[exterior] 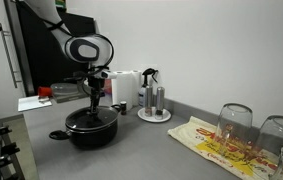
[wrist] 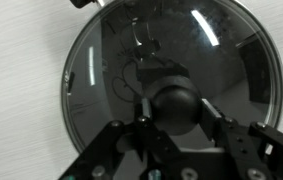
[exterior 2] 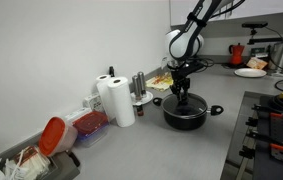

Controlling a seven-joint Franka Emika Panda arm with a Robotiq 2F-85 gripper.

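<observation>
A black pot point(exterior: 93, 136) with two side handles stands on the grey counter. Its glass lid point(wrist: 106, 75) lies on top, and in the wrist view the round black knob point(wrist: 175, 107) at the lid's centre sits between my fingertips. My gripper point(exterior: 94, 106) points down over the pot, shut on that knob. From the other side, exterior view 2 also has the gripper point(exterior 2: 182, 100) at the lid's middle. The lid appears to rest on the pot's rim; any small gap there cannot be made out.
Paper towel rolls point(exterior 2: 121, 102) stand behind the pot. Bottles on a white plate point(exterior: 154, 115) are nearby. To the right, upturned glasses point(exterior: 234, 124) rest on a patterned cloth point(exterior: 214, 145). A red container point(exterior 2: 56, 134) lies at the far end. The counter's middle is clear.
</observation>
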